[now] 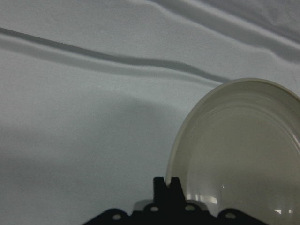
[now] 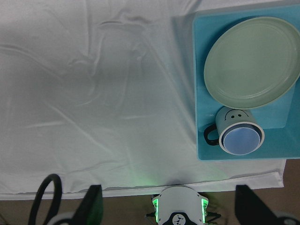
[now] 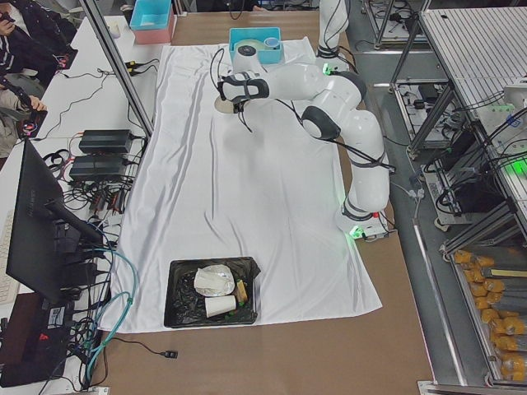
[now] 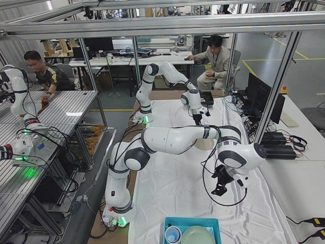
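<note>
My left gripper holds a beige plate (image 1: 239, 145) above the white cloth, mostly hidden by the arms in the outer views. My left gripper is at its rim, fingers close together; they grip the rim. In the right wrist view my right gripper has its fingers wide apart, above the cloth beside a blue tray (image 2: 199, 140). The tray holds a green plate (image 2: 251, 61) and a smiley mug (image 2: 232, 117) with a blue cup (image 2: 241, 139) inside it.
A black bin (image 3: 177, 292) with crumpled items and a white cylinder stands at the near end in the camera left view. The middle of the cloth is clear. Monitors and cables line one side.
</note>
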